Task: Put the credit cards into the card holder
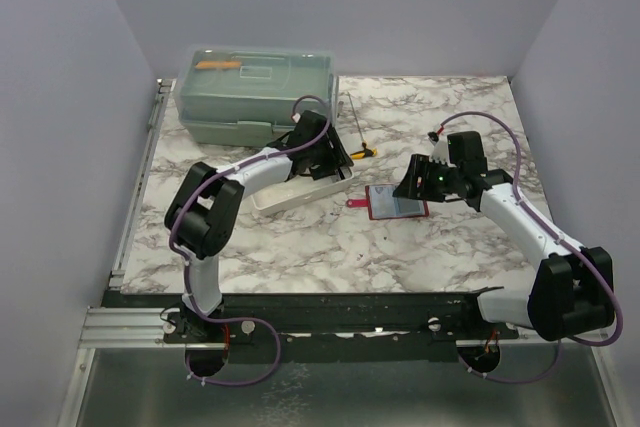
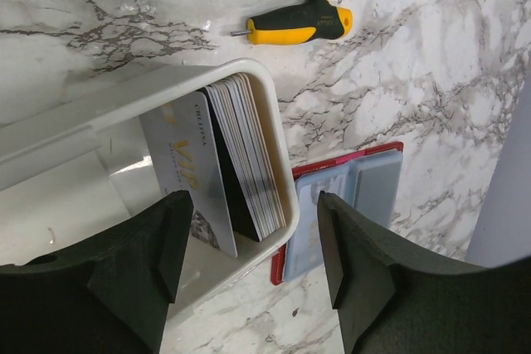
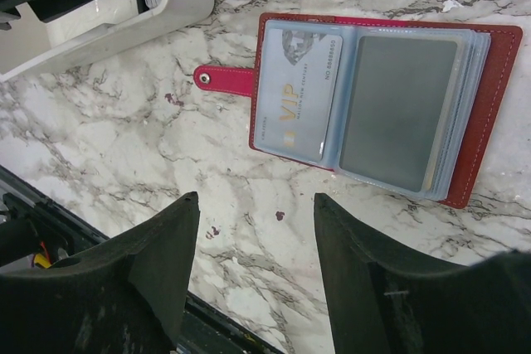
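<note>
My left gripper stands open over a white plastic tray [image 1: 290, 202] holding a stack of cards [image 2: 247, 155] and a loose VIP card [image 2: 187, 155] leaning beside it. The red card holder [image 3: 481, 105] lies open on the marble to the right of the tray, with a VIP card [image 3: 294, 93] in a clear sleeve on its left side. My right gripper is open, just to the near side of the holder in its wrist view and above the marble.
A large translucent green case [image 1: 255, 97] sits at the back left. A yellow-black tool [image 2: 290, 26] lies behind the tray. The marble front and right areas are mostly clear.
</note>
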